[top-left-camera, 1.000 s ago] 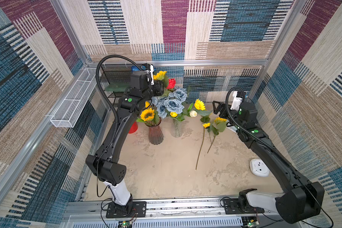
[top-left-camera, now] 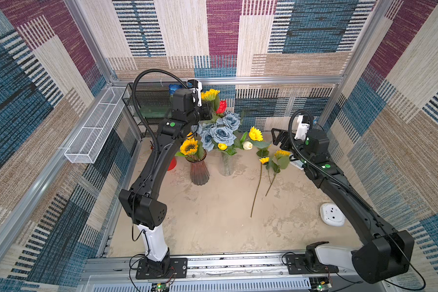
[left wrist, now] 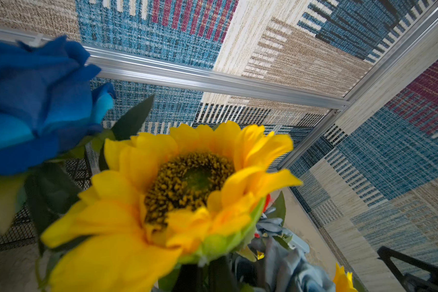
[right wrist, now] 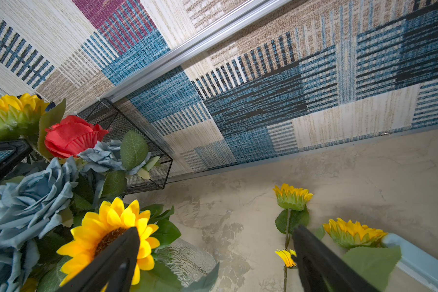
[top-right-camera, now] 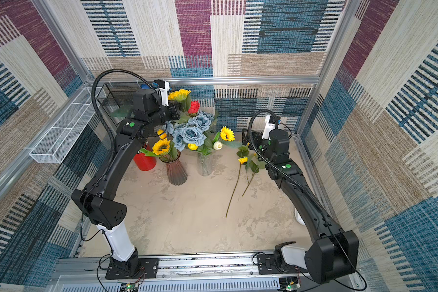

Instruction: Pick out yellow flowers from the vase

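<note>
My left gripper [top-left-camera: 204,112] is up among the tallest flowers at the back left, with a yellow sunflower [left wrist: 189,189] filling its wrist view; its fingertips are hidden, so what lies between them cannot be seen. My right gripper hangs open at the right of the bouquets, above the table. A sunflower [right wrist: 107,228] faces it. Another sunflower and a yellow tulip [top-left-camera: 189,146] stand in the brown ribbed vase [top-left-camera: 199,172]; blue roses [top-left-camera: 223,135] and a yellow tulip [top-left-camera: 222,146] fill the glass vase [top-left-camera: 226,165]. Several long-stemmed yellow flowers [top-left-camera: 264,160] lie on the table at right.
A red container [top-right-camera: 146,162] stands behind the left arm. A black mesh rack [top-left-camera: 146,112] is at the back left, a white wire basket [top-left-camera: 95,126] on the left wall, a white socket block [top-left-camera: 332,214] at the right. The front middle of the table is clear.
The left arm has shifted a little to the right and toward the back, and the tall sunflower beside it has moved right with it. The right arm is nearly still.
</note>
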